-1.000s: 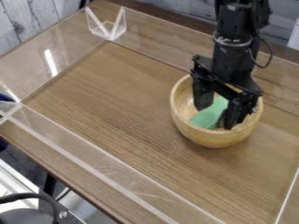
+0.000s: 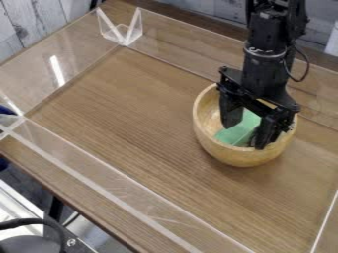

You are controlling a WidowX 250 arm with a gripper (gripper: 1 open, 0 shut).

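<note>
The black gripper (image 2: 254,107) hangs from the upper right over a light tan round bowl (image 2: 212,140), its fingers reaching down into the bowl. A green object (image 2: 235,134) lies inside the bowl, partly covered by the gripper. Whether the fingers are closed on the green object is unclear from this view.
The wooden table (image 2: 113,99) is mostly clear to the left and front. A small clear plastic container or marking (image 2: 121,30) is near the back left. A black cable and dark hardware (image 2: 34,237) sit at the bottom-left corner.
The gripper has shifted slightly and changed its pose over the bowl. The bowl stays in about the same place.
</note>
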